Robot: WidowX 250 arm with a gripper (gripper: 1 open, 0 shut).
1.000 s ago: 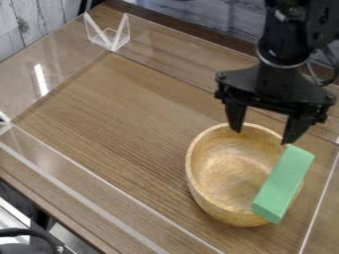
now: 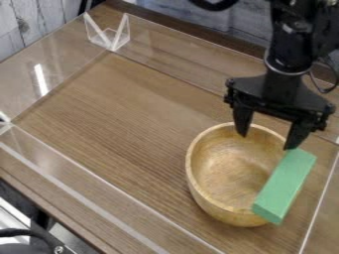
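Observation:
My black gripper (image 2: 277, 118) is over the back right part of a round wooden bowl (image 2: 228, 174), fingers pointing down. A mint-green block (image 2: 282, 185) leans in the bowl's right side, across the rim. Whether the fingers are open or shut is hard to tell, and I see nothing clearly held.
A clear plastic V-shaped object (image 2: 109, 30) stands at the back left of the wooden table (image 2: 106, 129). The left and middle of the table are otherwise clear. The table's left edge drops away to a dark area.
The arm has shifted slightly right compared with about a second ago, and looks smaller. The bowl and green block have stayed put.

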